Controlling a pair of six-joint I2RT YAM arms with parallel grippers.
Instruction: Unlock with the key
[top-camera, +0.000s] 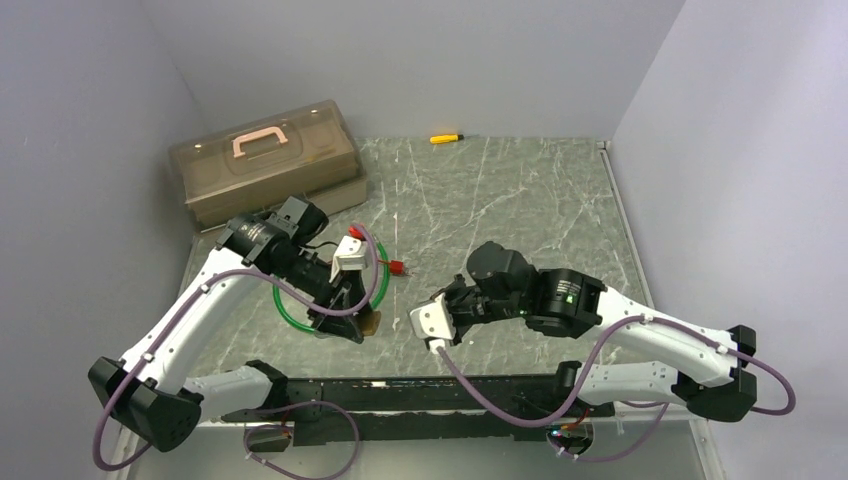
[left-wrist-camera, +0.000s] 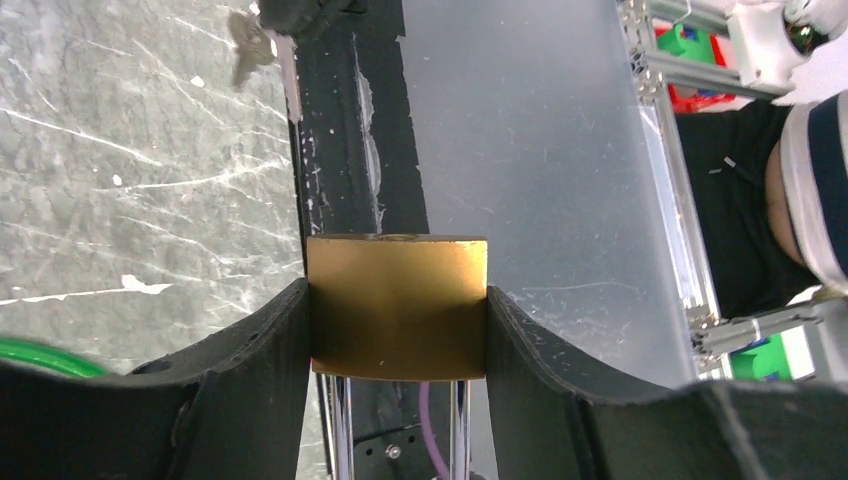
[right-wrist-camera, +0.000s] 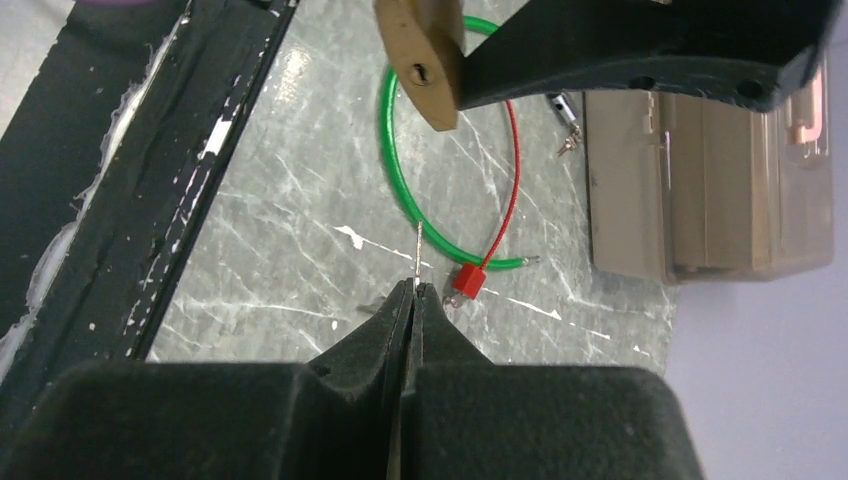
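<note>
A brass padlock is held in my left gripper, which is shut on it; in the top view it sits at the end of the left arm, left of the right gripper. In the right wrist view the padlock shows its keyhole above my right gripper, whose fingers are shut on a thin key pointing forward. In the left wrist view a key shows blurred near the top beside dark fingertips.
A green cable loop with a red lead and red block lies on the marble table. A brown toolbox stands back left; a yellow screwdriver lies at the back. The table's right part is clear.
</note>
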